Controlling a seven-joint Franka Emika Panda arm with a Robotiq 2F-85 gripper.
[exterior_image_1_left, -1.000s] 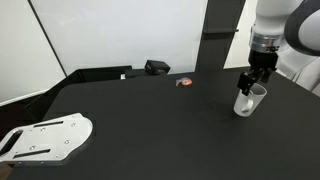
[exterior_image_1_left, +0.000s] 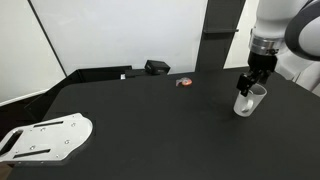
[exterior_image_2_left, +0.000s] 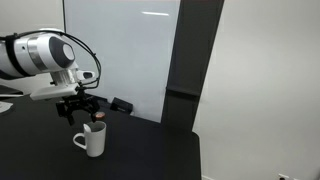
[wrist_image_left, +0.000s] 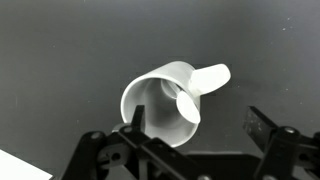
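Observation:
A white mug (exterior_image_1_left: 249, 100) stands upright on the dark table, under my gripper (exterior_image_1_left: 254, 80). Exterior view 2 shows the mug (exterior_image_2_left: 94, 140) with its handle (exterior_image_2_left: 80, 141) on the left and my gripper (exterior_image_2_left: 80, 107) just above and beside its rim. From the wrist, I look down into the mug (wrist_image_left: 150, 102); a small white piece (wrist_image_left: 188, 108) shows at its mouth, and what it is I cannot tell. My gripper is open, its fingers wide apart. Neither finger visibly grips the mug.
A white slotted plate (exterior_image_1_left: 47, 138) lies at the table's left edge. Toward the back are a small orange-red item (exterior_image_1_left: 184, 82) and a black box (exterior_image_1_left: 157, 68). Much of the table's middle (exterior_image_1_left: 150, 125) is clear.
In exterior view 1 my arm and gripper have dropped slightly above the mug. The mug stays in the same place.

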